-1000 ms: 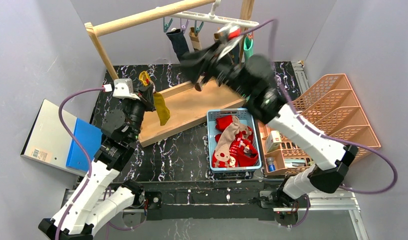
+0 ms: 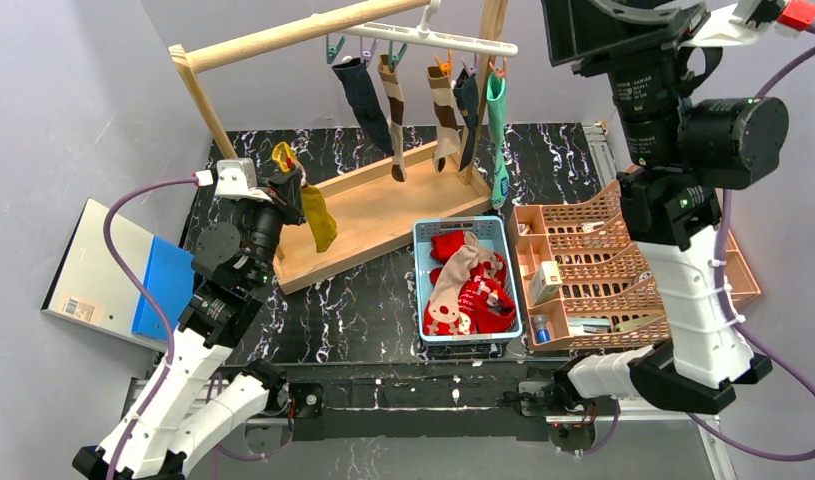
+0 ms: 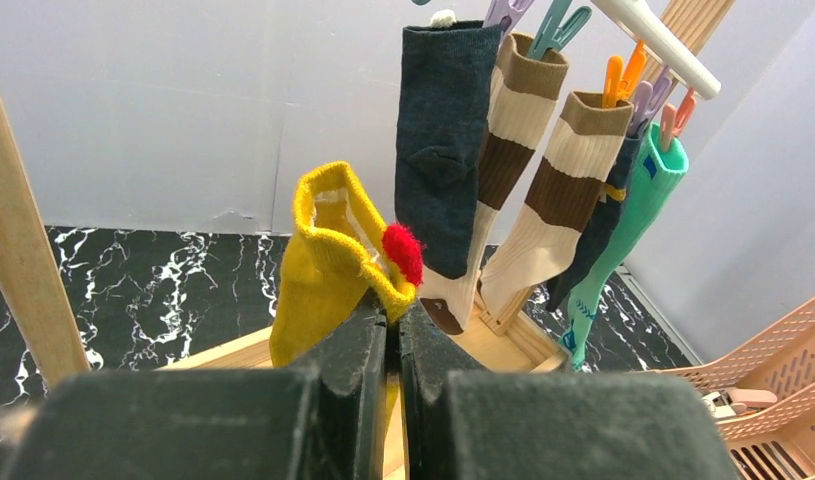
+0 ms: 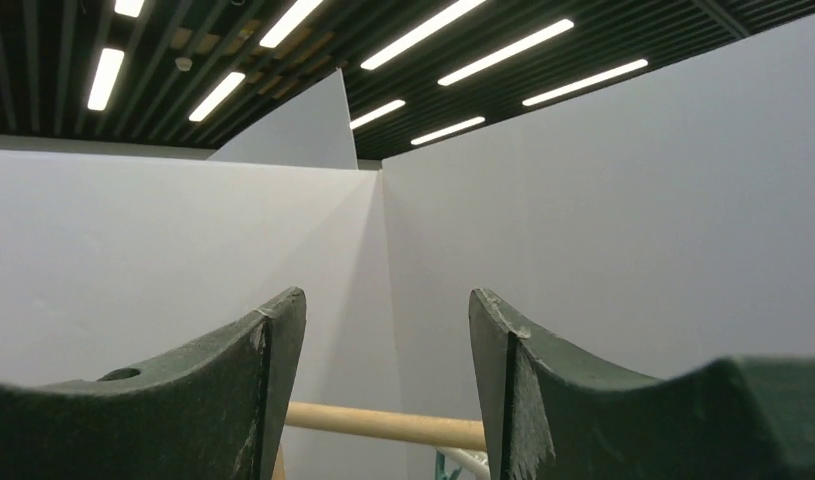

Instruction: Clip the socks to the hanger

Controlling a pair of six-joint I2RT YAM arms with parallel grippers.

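Note:
A yellow sock with a red patch is pinched in my left gripper, which is shut on it at the left side of the wooden rack. Dark socks, striped socks and a green sock hang from coloured clips on the white hanger. Some clips at the hanger's left have dark sock below. High at the top right, my right gripper stands open, empty, facing wall and ceiling above the wooden bar.
A blue basket of red and beige socks stands centre-front. An orange organizer is on the right, a white board with a blue panel on the left. The wooden tray lies under the hanger.
My right arm has swung up and right, away from the hanging socks. The left gripper with the yellow sock has barely moved.

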